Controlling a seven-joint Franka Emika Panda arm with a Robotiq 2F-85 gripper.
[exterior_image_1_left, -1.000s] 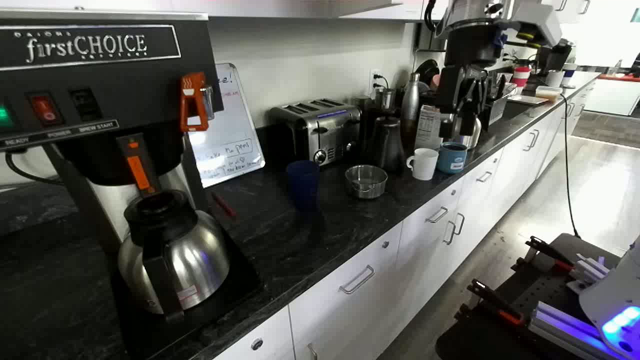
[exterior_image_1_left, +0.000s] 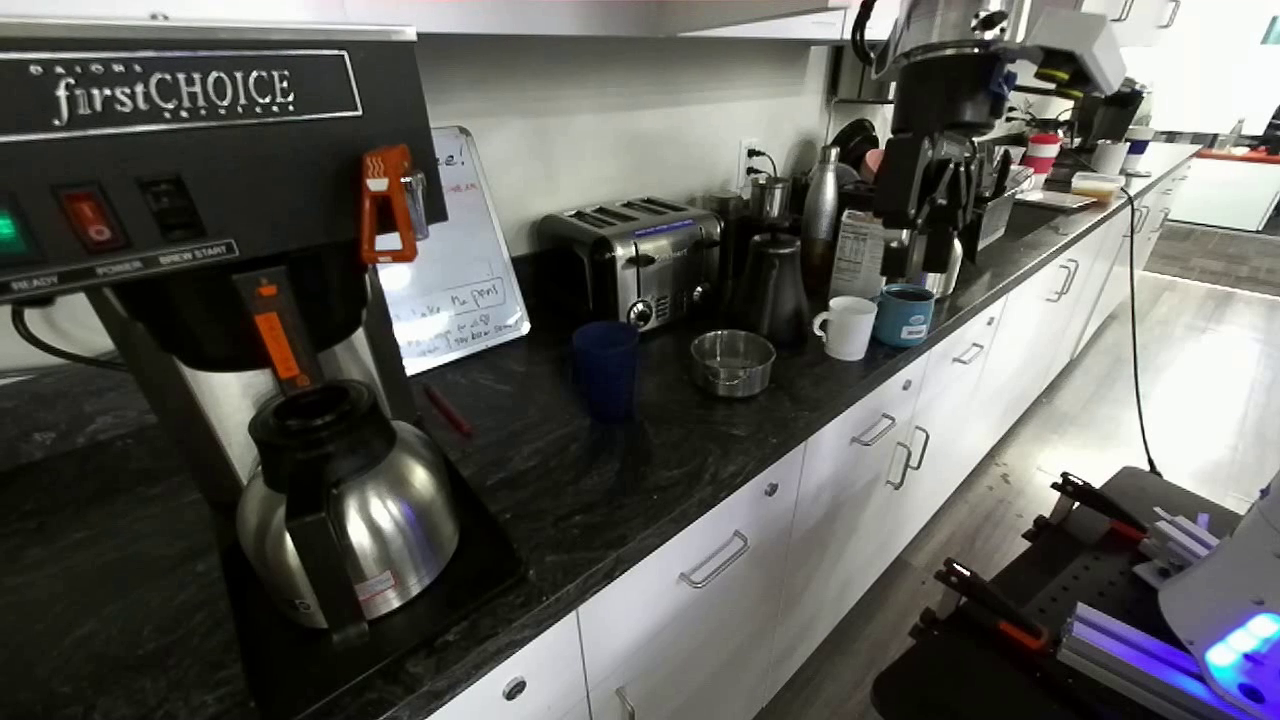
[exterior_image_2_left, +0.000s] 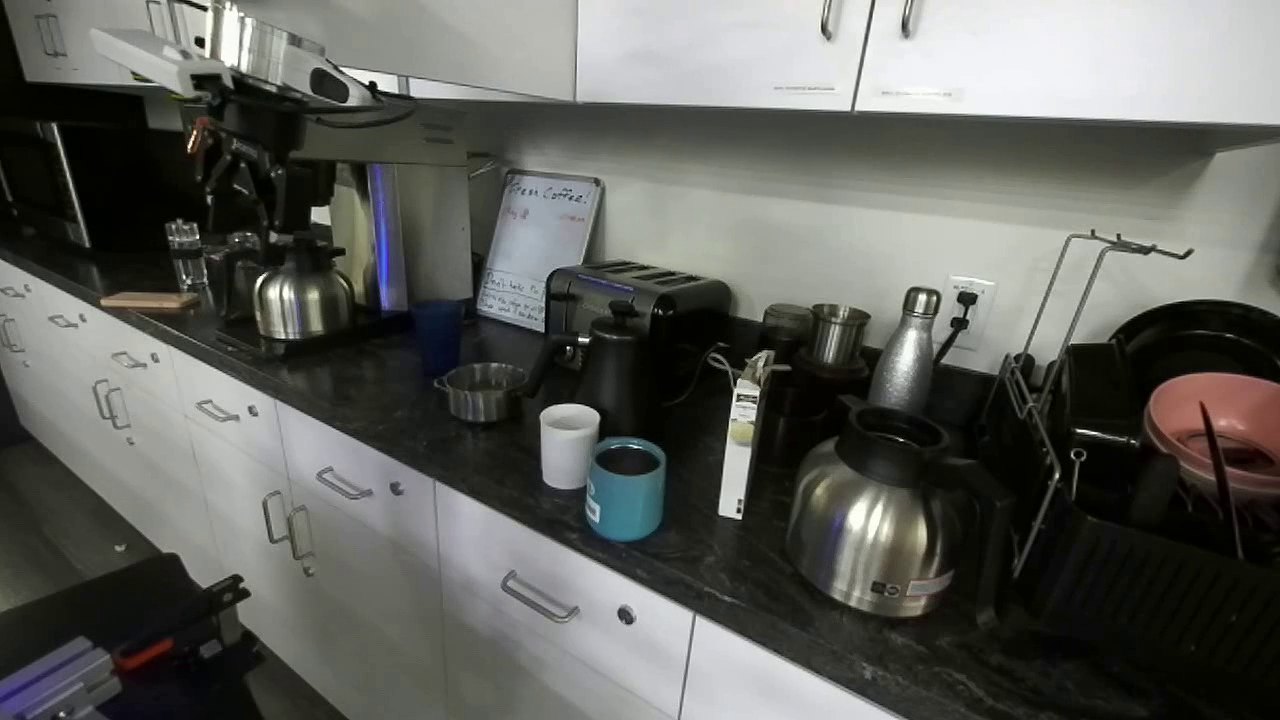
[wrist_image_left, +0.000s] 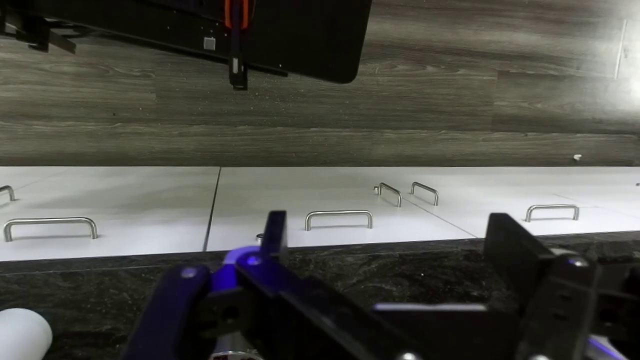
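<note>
My gripper stands open, its two dark fingers wide apart with nothing between them. In exterior view 1 the gripper (exterior_image_1_left: 917, 254) shows above and in front of the teal mug (exterior_image_1_left: 903, 317), without clear contact. A white mug (exterior_image_1_left: 847, 329) stands beside that mug. In exterior view 2 my gripper (exterior_image_2_left: 246, 204) appears at the left, in line with the coffee maker. The teal mug (exterior_image_2_left: 625, 490) there has a dark inside, and the white mug (exterior_image_2_left: 569, 445) is just behind it. At the wrist view's lower left, a smooth white object (wrist_image_left: 23, 335) is cut off.
A small metal pot (exterior_image_1_left: 733, 364), a blue cup (exterior_image_1_left: 606, 368) and a toaster (exterior_image_1_left: 636, 264) stand along the dark counter. Steel carafes stand at both ends, one carafe (exterior_image_2_left: 873, 510) near the dish rack (exterior_image_2_left: 1140, 564). White drawers (wrist_image_left: 336, 198) with protruding handles line the counter front.
The fingers sit as they did a second ago. The arm is in nearly the same place, and the counter items have not moved.
</note>
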